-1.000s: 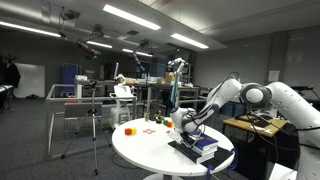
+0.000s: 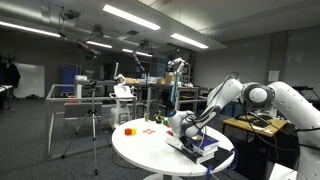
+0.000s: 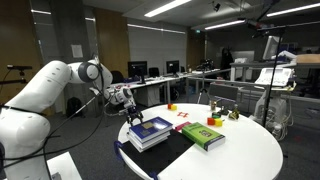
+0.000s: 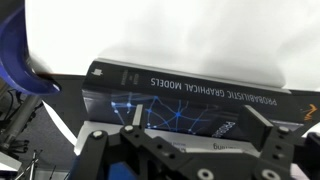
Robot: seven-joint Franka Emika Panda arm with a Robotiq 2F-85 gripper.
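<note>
A thick dark book titled "Probabilistic Graphical Models" lies below my gripper in the wrist view, its spine and blue network-patterned face showing. The two fingers stand apart at the lower part of that view, with nothing clearly held between them; whether they touch the book cannot be told. In the second exterior view, a stack of books with a blue top one sits at the table's near left, and my gripper is just behind it. The first exterior view shows the gripper low at the stack's left.
A green book lies right of the stack on the round white table. Small red and yellow objects stand farther back. A blue curved object borders the wrist view's left. Much of the tabletop is clear.
My gripper has shifted left and a little lower beside the book stack in the first exterior view. The stack appears unmoved.
</note>
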